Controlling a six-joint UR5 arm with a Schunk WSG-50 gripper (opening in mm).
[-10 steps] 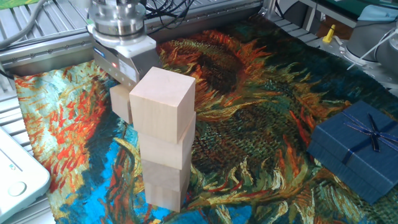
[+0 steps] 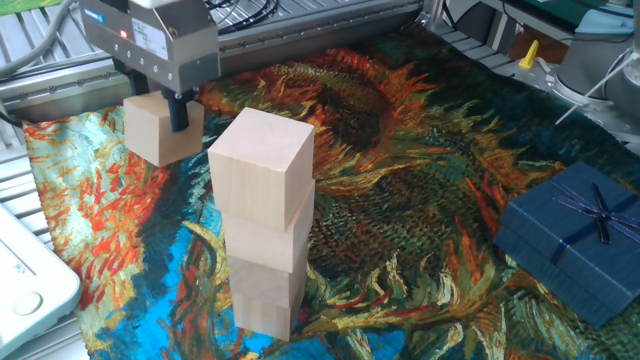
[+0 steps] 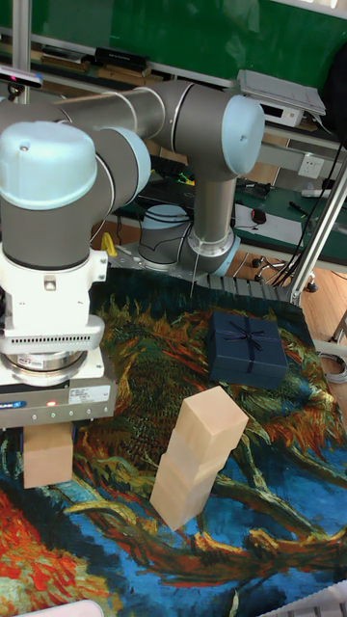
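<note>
A pale wooden cube (image 2: 160, 142) is held off the cloth at the upper left of exterior view 2, with the dark fingers (image 2: 179, 110) of my gripper (image 2: 157, 100) shut on opposite sides of it. In exterior view 3 the same cube (image 3: 48, 464) hangs below the gripper body at the left. To its right in both views stands a tower of several wooden blocks (image 2: 262, 172), upright, its blocks slightly out of line with one another. The tower (image 3: 192, 468) is clear of the gripper, with a gap between it and the held cube.
A dark blue gift box (image 2: 570, 245) with a ribbon bow sits at the right of the painted cloth (image 2: 420, 200). A white device (image 2: 35, 285) occupies the lower left edge. Behind the tower the cloth is bare. A metal rail (image 2: 300, 38) runs along the far side.
With the cube between its fingers, my gripper has moved left and upward in exterior view 2, away from behind the tower, and turned somewhat. The tower and the box have stayed put.
</note>
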